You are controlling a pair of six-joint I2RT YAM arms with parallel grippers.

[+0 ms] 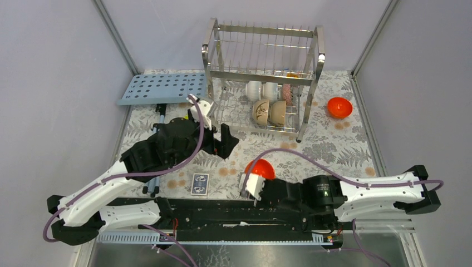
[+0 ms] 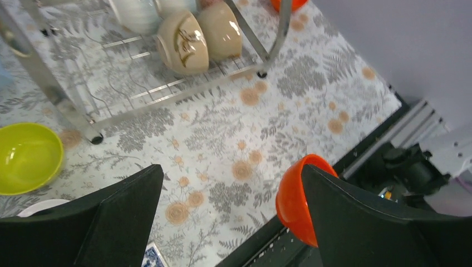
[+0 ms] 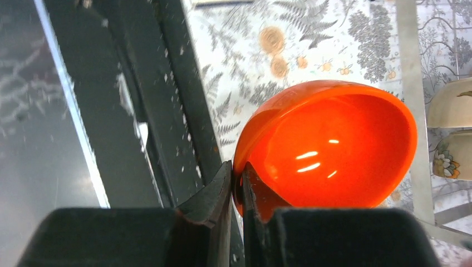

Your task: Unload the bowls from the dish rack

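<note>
An orange bowl (image 3: 331,144) hangs tilted on its side, its rim between the fingers of my right gripper, low over the front edge of the mat. My left gripper is open above the mat, left of that bowl, with nothing visibly held. The steel dish rack (image 1: 264,75) holds white bowls (image 1: 253,90), tan bowls (image 1: 260,112) and a pink patterned one (image 1: 286,94) on edge on its lower tier. Another orange bowl (image 1: 339,107) sits right of the rack. A yellow bowl (image 2: 28,156) lies left of the rack in the left wrist view.
A blue perforated board (image 1: 161,89) and folded blue legs lie at the left, a card box (image 1: 200,184) at the front left. The mat between rack and front edge is mostly clear. Grey walls border both sides; a dark strip runs along the front.
</note>
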